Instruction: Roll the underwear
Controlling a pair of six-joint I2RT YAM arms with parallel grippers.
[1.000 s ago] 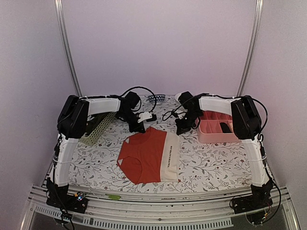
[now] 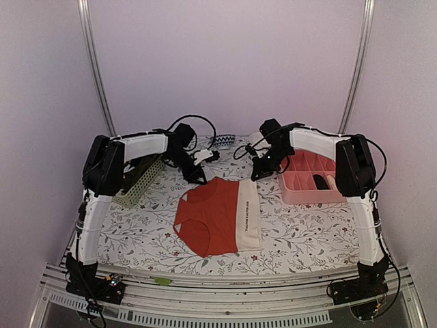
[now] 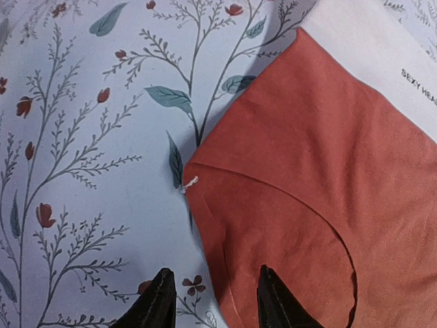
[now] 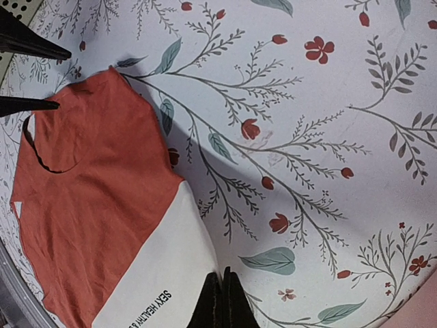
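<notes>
A pair of red underwear [image 2: 217, 213] lies spread out on the floral mat, its white waistband [image 2: 248, 222] to the right and a leg opening at the left. At the waistband's far corner, my right gripper is shut with the thin white edge running in between its fingertips. My left gripper [image 2: 201, 181] is open by the far edge of the red cloth. In the left wrist view its fingers [image 3: 160, 297] stand apart on either side of the red edge, without gripping it. Lettering shows on the waistband.
A pink divided box [image 2: 311, 196] with dark and light items stands at the right. At the left is a beige basket [image 2: 140, 188], partly behind the left arm. A patterned container [image 2: 223, 140] sits at the back. The front of the mat is clear.
The underwear has shifted a little right and away from the front edge, along with my right gripper. My left gripper moved back a little.
</notes>
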